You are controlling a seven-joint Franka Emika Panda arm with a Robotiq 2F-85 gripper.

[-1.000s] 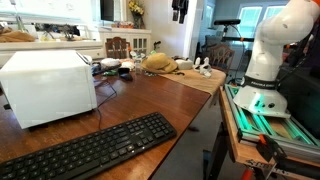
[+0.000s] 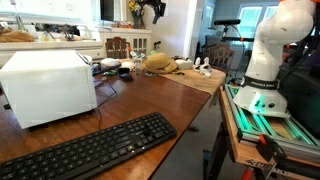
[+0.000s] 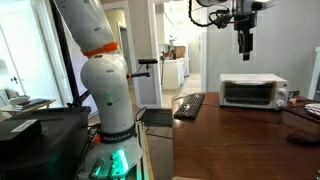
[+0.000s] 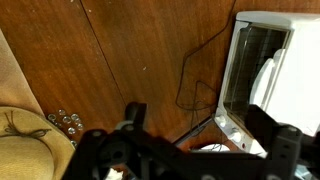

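My gripper hangs high above the wooden table (image 4: 130, 60), its two dark fingers spread wide apart with nothing seen between them. In exterior view 2, the gripper (image 3: 244, 48) is above the white toaster oven (image 3: 252, 92), well clear of it. Only its lower part (image 2: 157, 12) shows at the top edge of exterior view 1. The oven (image 4: 257, 65) lies at the right of the wrist view, partly hidden by a finger. A straw hat (image 4: 30, 145) with a dark band is at lower left there.
A black keyboard (image 2: 95, 148) lies along the near table edge. Small round items (image 4: 68, 119) sit beside the hat. A thin dark cable (image 4: 184, 75) runs over the tabletop near the oven. Much of the wooden surface is bare.
In exterior view 1 my gripper has moved left along the top of the picture. The oven, keyboard and hat have stayed in place.
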